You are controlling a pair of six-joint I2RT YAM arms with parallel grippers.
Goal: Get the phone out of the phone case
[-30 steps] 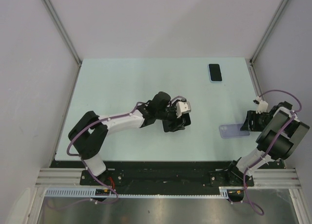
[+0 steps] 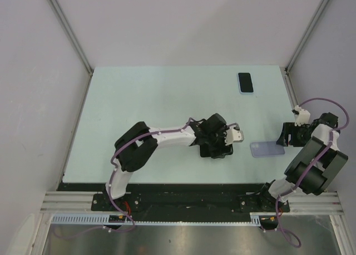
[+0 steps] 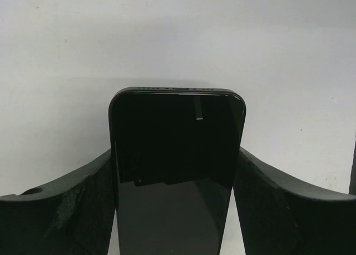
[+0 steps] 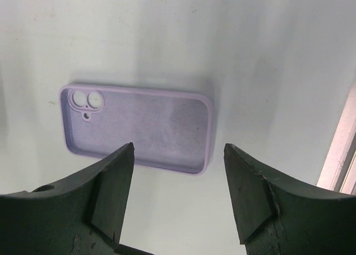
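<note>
The black phone is held by its long sides, out of its case, with my left gripper shut on it. From above, the phone is partly covered by the left gripper, left of the case. The lilac phone case lies empty on the table, its inside facing up and its camera holes at the far left. Over its right end my right gripper stands open, with nothing between its fingers. In the top view the case sits just left of the right gripper.
Another dark flat rectangular object lies near the table's back right. The left of the white table is clear. Side walls rise beyond both table edges.
My left gripper has carried the phone rightward, nearer the case. The right gripper has drawn back slightly. The case stays on the table.
</note>
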